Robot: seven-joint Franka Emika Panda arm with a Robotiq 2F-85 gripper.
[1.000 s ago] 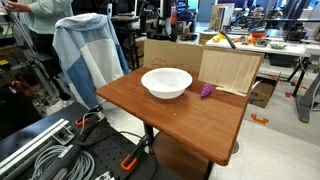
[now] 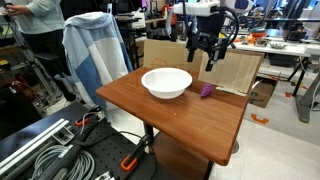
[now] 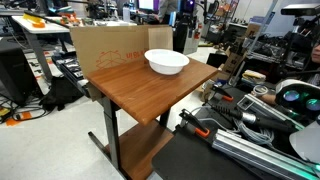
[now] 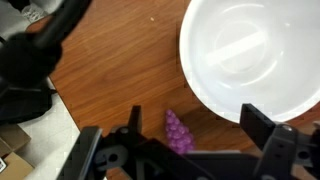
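Note:
A large white bowl [image 2: 166, 82] sits on the wooden table, and fills the upper right of the wrist view, where its inside [image 4: 250, 45] looks empty. Beside the bowl lies a small purple, bumpy object [image 2: 207, 90], possibly a bunch of toy grapes. My gripper [image 2: 202, 57] hangs above the table's far side, higher than the purple object and apart from it. In the wrist view the fingers stand wide open, and the purple object [image 4: 178, 132] shows below, between the two fingers, nearer the left one. Nothing is held. In exterior view 2 the bowl hides the purple object.
The brown tabletop [image 2: 190, 120] is bare in front of the bowl. Cardboard panels [image 2: 228, 70] stand upright along its far edge. A light blue cloth [image 2: 95, 50] hangs at the left. Cables and dark equipment [image 2: 60, 150] fill the lower left.
My gripper has come rightward and down from the top of exterior view 1, to above the purple object. Bowl and purple object have stayed in place.

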